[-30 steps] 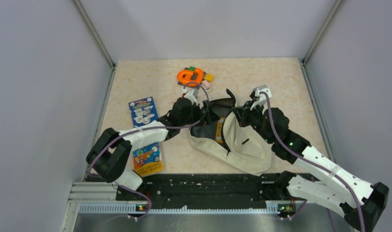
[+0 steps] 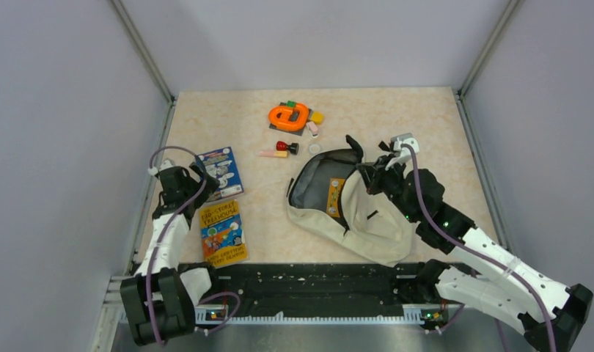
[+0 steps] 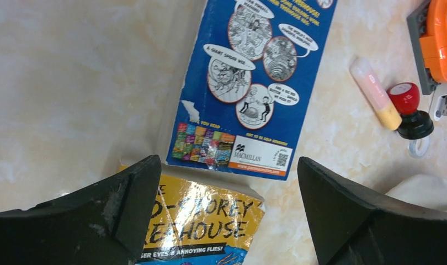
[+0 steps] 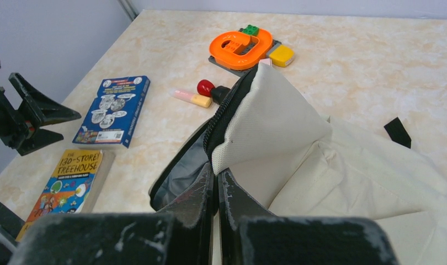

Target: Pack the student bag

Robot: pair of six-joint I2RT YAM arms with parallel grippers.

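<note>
The cream bag [image 2: 316, 224] lies open on the table, a yellow item [image 2: 334, 196] inside. My right gripper is shut on the edge of the bag's zipped rim, holding it raised. My left gripper stands open over two books at the left: a blue one [image 3: 249, 83] and a yellow treehouse book [image 3: 205, 221]. An orange toy on a grey plate [image 2: 288, 117], a yellow block [image 4: 281, 55], a red-and-black stamp [image 3: 410, 110], a pink-yellow tube [image 3: 374, 91] and a white ring [image 2: 314, 149] lie behind the bag.
The table [image 2: 221, 117] is clear at the back left and back right, and between the books and the bag. Side walls flank the table, and a dark strip runs along the front edge.
My left arm has swung left from over the bag to above the books. My right arm has moved very slightly; the bag looks much the same.
</note>
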